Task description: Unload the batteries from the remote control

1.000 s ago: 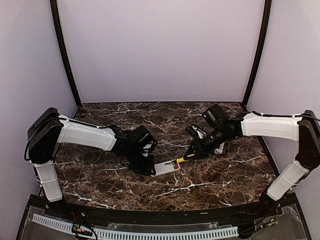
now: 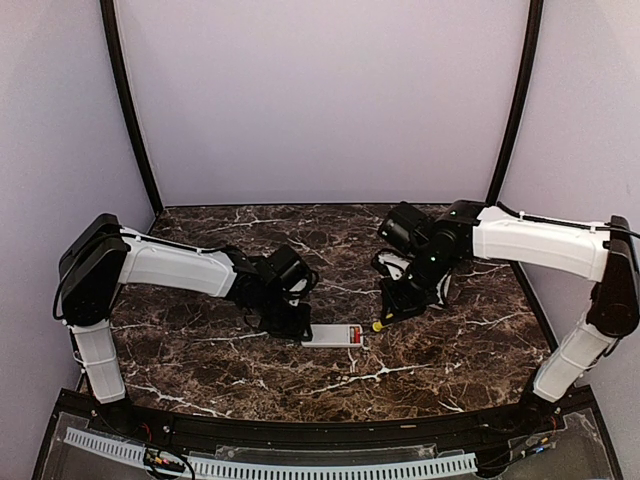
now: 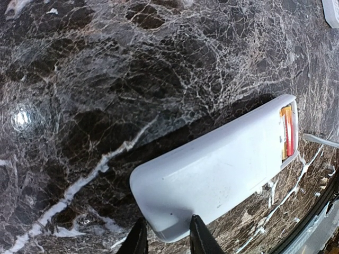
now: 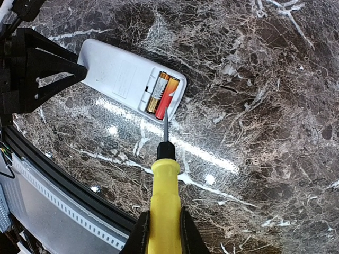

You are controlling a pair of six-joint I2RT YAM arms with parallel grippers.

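The white remote control (image 2: 331,336) lies back up on the dark marbled table. Its open compartment holds an orange-and-silver battery (image 4: 158,91) and a red-and-orange battery (image 4: 167,97), side by side. My left gripper is at the closed end of the remote, its fingertips apart with a corner of the remote showing between them. Between the fingers of my right gripper is the yellow handle of a screwdriver (image 4: 166,185), gripped firmly. The screwdriver's thin metal tip points at the remote's open end, close to the red battery; whether they touch is unclear.
Behind the right gripper a white object (image 2: 440,290) is partly hidden on the table. A ruler-like perforated strip (image 2: 330,468) runs along the front edge. Table space around the remote is clear.
The remote has turned slightly and now lies straighter across the table. My right gripper drew the screwdriver back from over the compartment to beside the remote's open end.
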